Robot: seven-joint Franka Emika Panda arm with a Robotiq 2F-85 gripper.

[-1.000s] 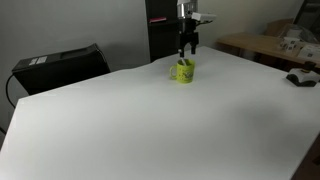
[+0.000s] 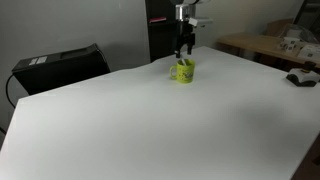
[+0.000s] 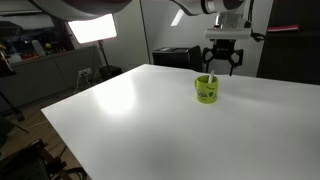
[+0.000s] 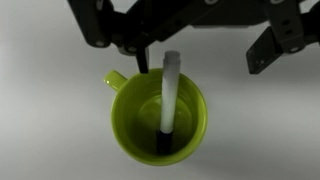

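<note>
A yellow-green mug (image 4: 126,118) stands upright on the white table, its handle to the left in the wrist view. Leaning inside it is a white marker (image 4: 170,95) with a dark lower end; its upper end rises above the rim. My gripper is open above the mug, and the marker stands in the space between the spread fingers, nearer the left one, with no contact visible. From outside, the gripper (image 3: 222,62) hangs just over the mug (image 3: 207,92), fingers apart and pointing down.
A black box-shaped device (image 2: 61,69) sits at the table's far left. Several items stand on a wooden surface (image 2: 262,45) at the back right, with a dark object (image 2: 301,77) near the right edge. The white tabletop (image 2: 150,130) in front is bare.
The gripper has shifted slightly over the mug since about a second ago. The mug and the marker stay where they were.
</note>
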